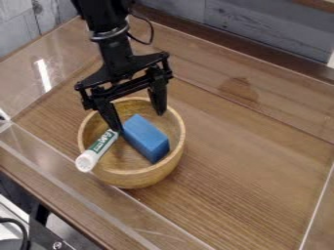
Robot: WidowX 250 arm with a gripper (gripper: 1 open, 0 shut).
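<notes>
A black robot arm reaches down from the top, its gripper (123, 96) open above the back of a round tan bowl (163, 164). In the bowl a blue block (147, 139) lies right of centre, below the gripper. A white tube with a green part (97, 150) lies at the bowl's left, propped on the near rim. Nothing shows held by the gripper.
The wooden tabletop (248, 156) is clear to the right of the bowl and behind it. A black cable runs at the lower left edge, off the table.
</notes>
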